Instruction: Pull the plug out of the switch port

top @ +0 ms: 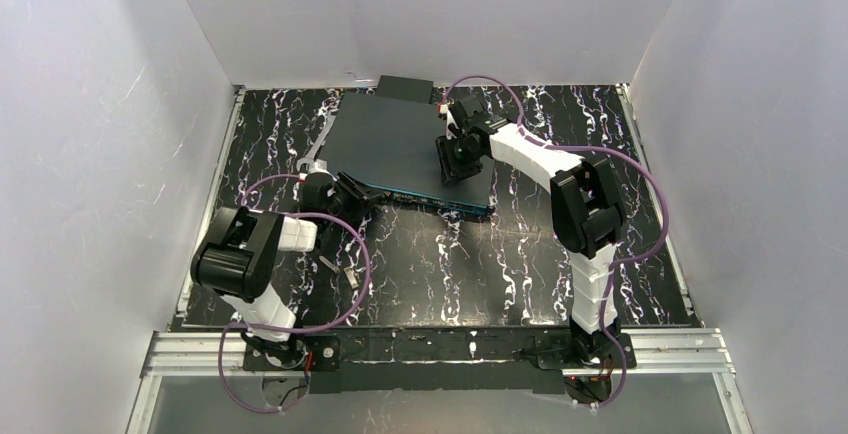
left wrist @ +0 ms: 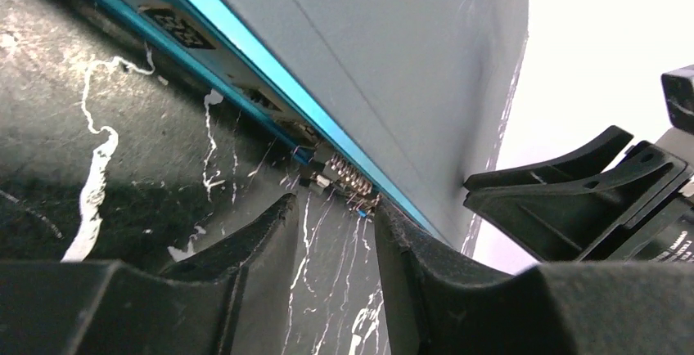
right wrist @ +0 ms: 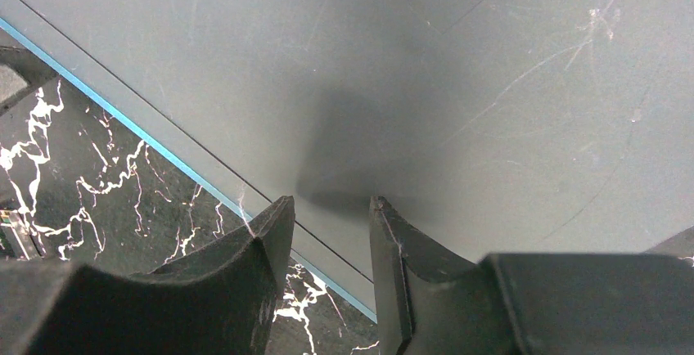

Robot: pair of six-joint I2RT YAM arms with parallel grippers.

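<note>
The switch, a flat dark grey box (top: 390,144) with a blue front edge, lies on the black marbled table. Low on its front face a small dark piece with a light tip (left wrist: 322,180), probably the plug, juts from the port row; its exact seating cannot be made out. My left gripper is open just in front of that piece, nothing clearly between its fingers. In the top view it sits by the switch's front left corner. Over the top panel (right wrist: 458,126), my right gripper stands open and empty, its shadow falling there.
Small light pieces (top: 351,278) lie on the table front left of the switch. A dark flat block (top: 405,88) is behind the switch. Purple cables (top: 655,194) loop along both arms. The table in front of the switch is mostly clear.
</note>
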